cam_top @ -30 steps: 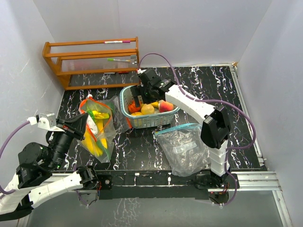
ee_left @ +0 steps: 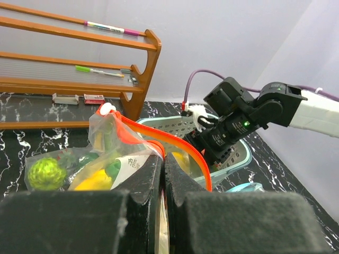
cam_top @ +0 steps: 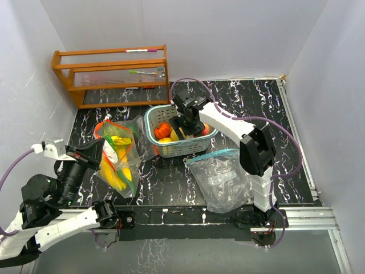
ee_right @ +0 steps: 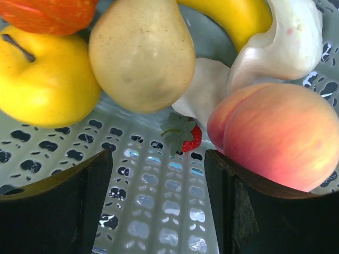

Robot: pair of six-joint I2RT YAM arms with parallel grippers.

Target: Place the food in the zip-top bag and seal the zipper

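Observation:
My left gripper is shut on the edge of an orange-zippered bag point(cam_top: 117, 165) holding yellow food and a white item. My right gripper hangs open inside the plastic basket point(cam_top: 177, 148), above a small strawberry point(ee_right: 189, 140). Around it lie a peach point(ee_right: 280, 137), yellow apple point(ee_right: 47, 79), pear point(ee_right: 140, 53), orange-red item point(ee_right: 47, 10), banana point(ee_right: 238, 18) and whitish item point(ee_right: 288, 42).
An empty blue-zippered bag point(cam_top: 219, 180) lies front right. Another bag point(ee_left: 47, 173) with green food is beside the held one. A wooden rack point(cam_top: 80, 77) with pens stands back left.
My right gripper has moved down and rightward within the basket, now covering more of the fruit in the top view. The left arm has barely moved.

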